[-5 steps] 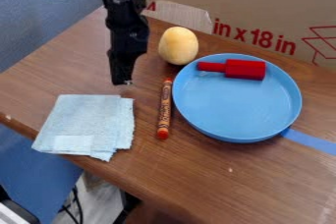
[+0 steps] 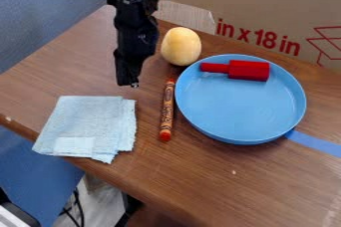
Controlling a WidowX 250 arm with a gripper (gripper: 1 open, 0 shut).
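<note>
My black gripper [image 2: 130,80] hangs point-down over the wooden table, behind a folded light-blue cloth [image 2: 84,126] near the front left edge. Its fingertips are small and dark, so their opening is unclear. To its right lies a long orange marker-like stick [image 2: 167,110], pointing front to back. A yellow egg-shaped object [image 2: 181,45] sits behind that. A blue plate [image 2: 241,109] on the right holds a red object with a handle [image 2: 248,70].
A cardboard box [image 2: 266,12] stands along the back. Blue tape [image 2: 320,144] runs right of the plate. The table's front right [image 2: 253,186] is clear; a blue surface lies beyond the left edge.
My gripper is now slightly further to the right than a second ago. The objects on the table have not visibly moved.
</note>
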